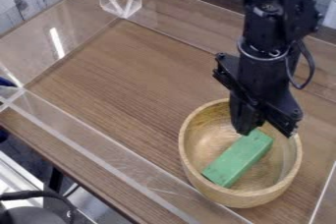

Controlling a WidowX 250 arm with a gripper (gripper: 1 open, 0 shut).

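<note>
A round tan wooden bowl (205, 174) sits at the lower right of the table, holding a green rectangular block (238, 160) that lies diagonally inside it. My black gripper (247, 120) is over the back part of the bowl, above the upper end of the block. Its fingers look closed, with nothing visible between them. The bowl's back is partly hidden behind it.
The wooden table (112, 85) is clear across the middle and left, with clear edging strips along the left and front. A small clear V-shaped plastic piece (120, 2) stands at the back left. Black cables (39, 198) lie at the lower left.
</note>
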